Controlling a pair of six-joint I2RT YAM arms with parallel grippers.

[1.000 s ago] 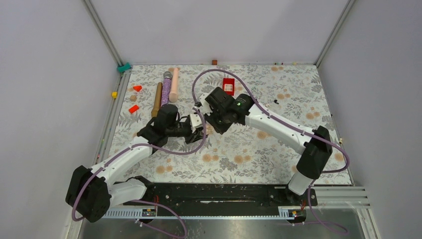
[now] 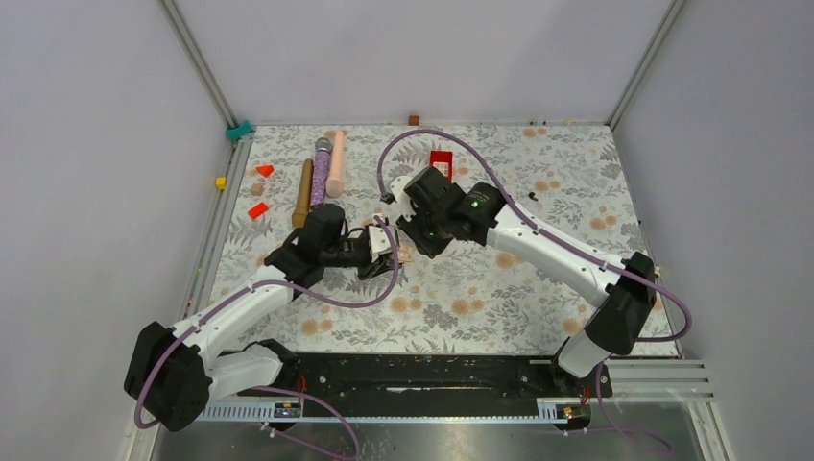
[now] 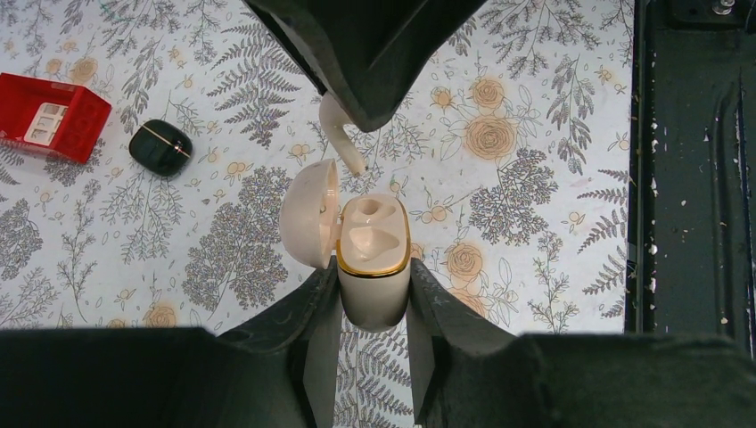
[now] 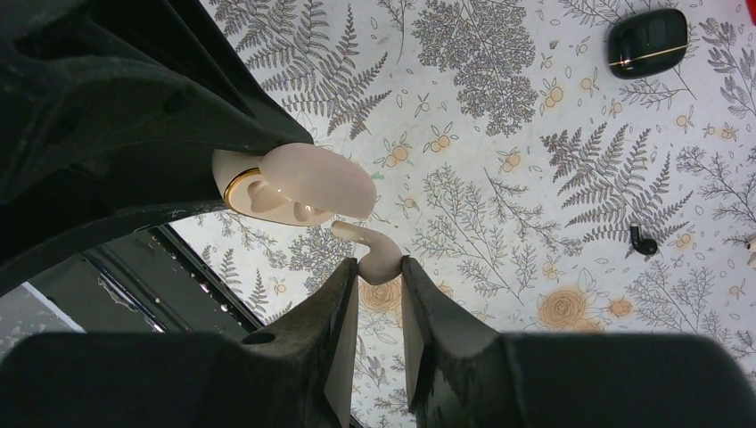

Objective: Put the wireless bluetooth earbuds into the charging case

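A cream charging case (image 3: 373, 290) with gold trim and open lid (image 3: 308, 214) is held upright by my left gripper; its earbud wells face up. My right gripper is shut on a cream earbud (image 4: 379, 254), stem pointing toward the case. In the left wrist view that earbud (image 3: 339, 134) hangs just above and behind the case, partly hidden by the right gripper, apart from the wells. In the right wrist view the case sits beyond the earbud, up and to the left.
A dark green case (image 4: 646, 45), a black earbud (image 4: 642, 241) and a red box (image 2: 441, 157) lie on the patterned board. Several rollers (image 2: 335, 163) and small blocks (image 2: 257, 209) are at the left. The front middle is clear.
In the top view the right arm has shifted slightly rightward, away from the left gripper. The left arm has barely moved.
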